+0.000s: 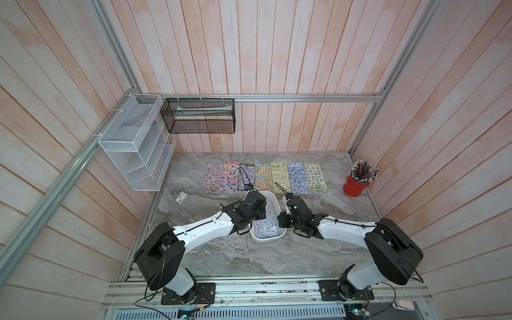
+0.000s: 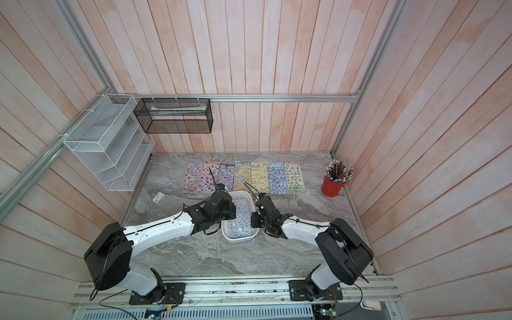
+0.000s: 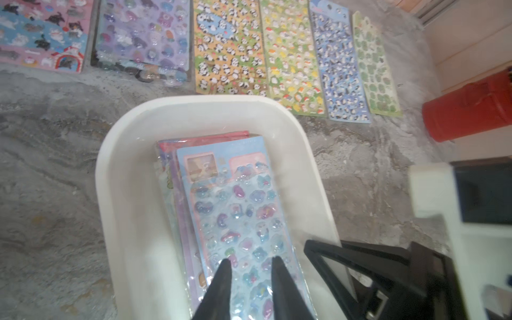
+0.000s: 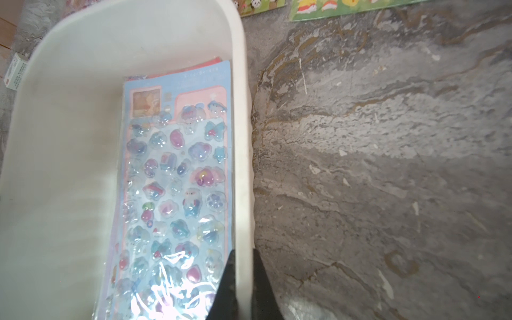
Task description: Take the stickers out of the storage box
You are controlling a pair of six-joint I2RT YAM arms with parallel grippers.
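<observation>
A white storage box (image 4: 242, 133) stands on the table with a small pile of sticker sheets inside. Uppermost is a pale blue sheet (image 3: 245, 213) of puffy stickers, with pink-edged and greenish sheets showing under its left side. My right gripper is shut on the box's right wall, one finger inside and one outside. Over the box, my left gripper holds its fingers part open above the blue sheet, nothing visibly gripped between them. Several sticker sheets (image 1: 263, 176) lie in a row on the table behind the box.
A red bucket (image 1: 353, 186) of pens stands at the back right. White wire shelves (image 1: 133, 138) and a black mesh basket (image 1: 198, 122) hang at the back left. A small white packet (image 1: 181, 197) lies left of the box. Table to the right is clear.
</observation>
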